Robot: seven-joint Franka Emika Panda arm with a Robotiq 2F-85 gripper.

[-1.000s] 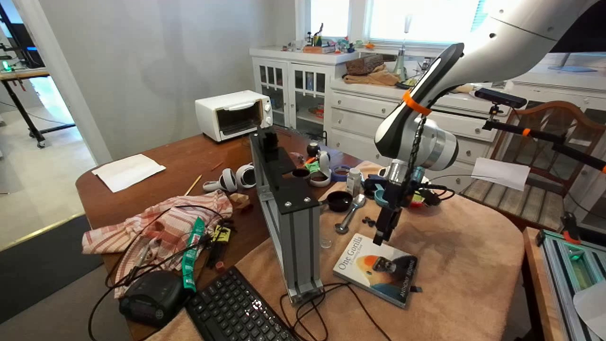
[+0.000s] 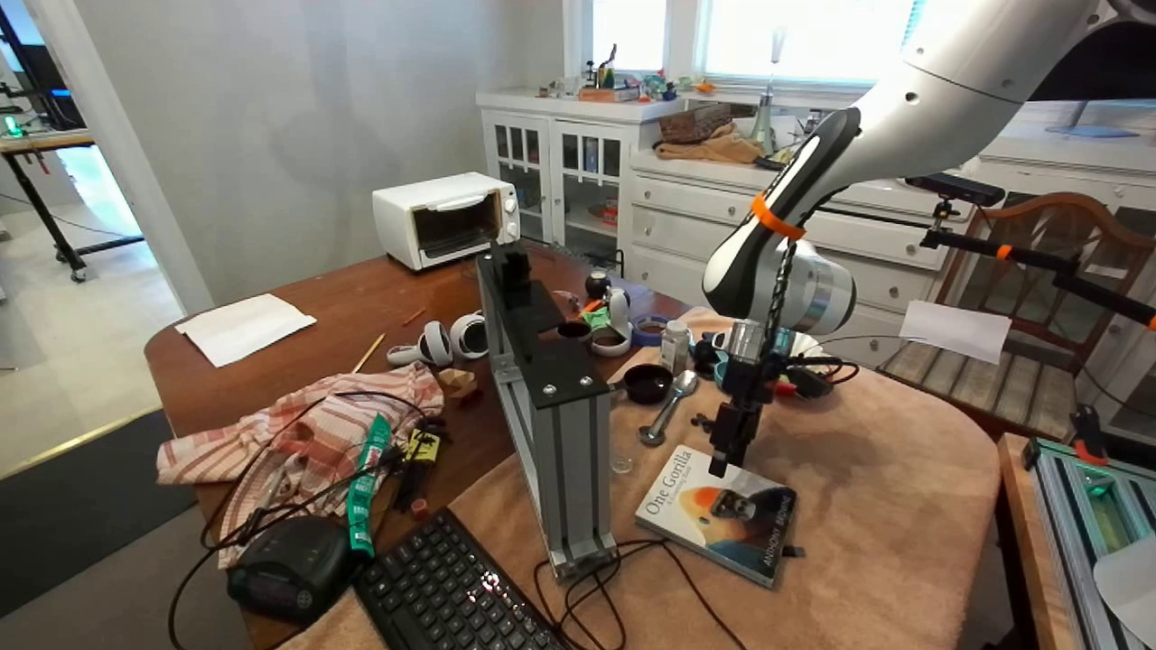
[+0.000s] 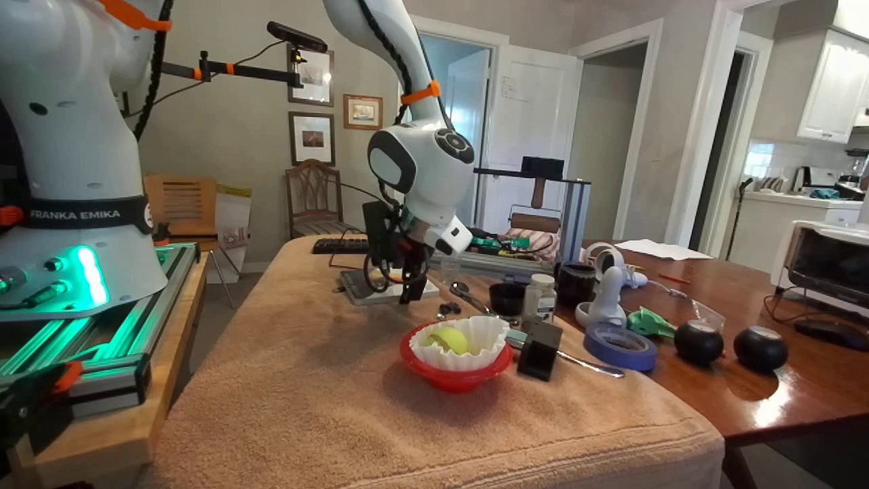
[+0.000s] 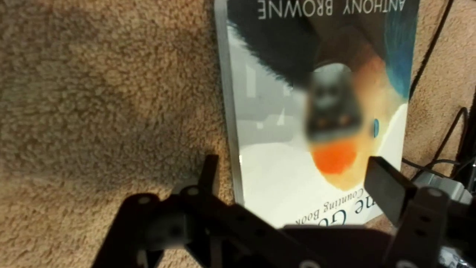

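A paperback book titled One Gorilla point(image 2: 704, 509) lies flat on the tan towel point(image 2: 856, 509), cover up. Over its edge, my gripper point(image 2: 727, 460) points down with open fingers. Seen from the wrist, the gripper straddles the title end of the book point(image 4: 276, 174). One finger point(image 4: 208, 174) hangs above the towel beside the long edge; the other finger point(image 4: 387, 190) overlaps the cover near the opposite edge. Nothing is held. In exterior view 2, cables and the gripper partly cover the book point(image 3: 358, 285).
A metal frame point(image 2: 574, 466) rises close beside the book, with loose cables near its foot. A large spoon point(image 2: 669, 410) and dark cup point(image 2: 647, 383) lie behind. The red bowl point(image 3: 456, 379) holds a white liner and yellow-green ball. Towel in front is clear.
In exterior view 1, the arm and wrist have shifted a little to the left. My gripper stands slightly more upright over the book's edge, and the book has not moved.
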